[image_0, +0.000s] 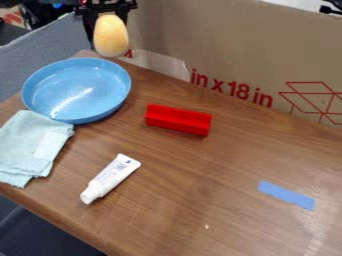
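Note:
At the top left, the black gripper (107, 12) is shut on a pale yellow egg-shaped object (111, 35), which hangs above the back edge of a blue plate (76, 92). The fingertips are largely hidden by the object or cut by the top of the frame.
A light blue cloth (27, 148) lies left front, a white tube (110, 178) at the front and a red block (178, 119) in the middle. A blue strip (286, 196) is at the right. A cardboard wall (247, 55) lines the back. The right half of the table is mostly clear.

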